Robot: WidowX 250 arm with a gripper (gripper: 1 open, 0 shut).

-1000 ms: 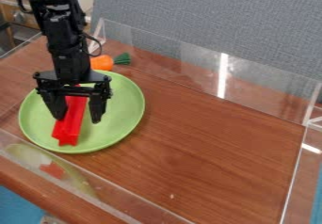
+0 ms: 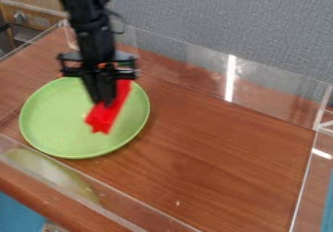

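Observation:
My black gripper [image 2: 101, 80] is blurred above the green plate [image 2: 58, 124], shut on a red bar-shaped block [image 2: 109, 110], which hangs tilted over the plate's right half. The plate lies at the left of the wooden surface. The fingertips are partly blurred against the block.
The wooden floor [image 2: 228, 173] is bare to the right of the plate. A grey back wall [image 2: 235, 41] and clear panels border the area. A pale, elongated shape [image 2: 53, 177] shows at the front left edge, under or behind the clear border.
The gripper closed on the red block and has moved up and to the right with it, still over the plate. The orange object behind is now hidden.

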